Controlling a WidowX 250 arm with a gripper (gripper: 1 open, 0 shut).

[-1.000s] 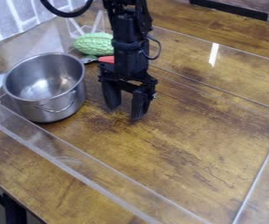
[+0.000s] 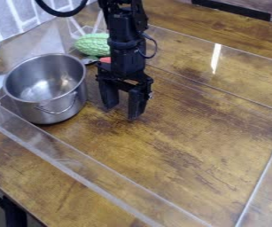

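Observation:
The black robot gripper hangs low over the wooden table, just right of a steel pot. Its two fingers point down and appear apart; whether anything is between them is hard to see. Behind it lie a pale green ridged vegetable and a small red object, partly hidden by the arm.
Clear acrylic edges run along the wooden table at left, right and back. A white cloth is at the upper left. The table is bare to the right and front of the gripper.
The gripper has shifted very slightly; the pot and vegetable stay where they were.

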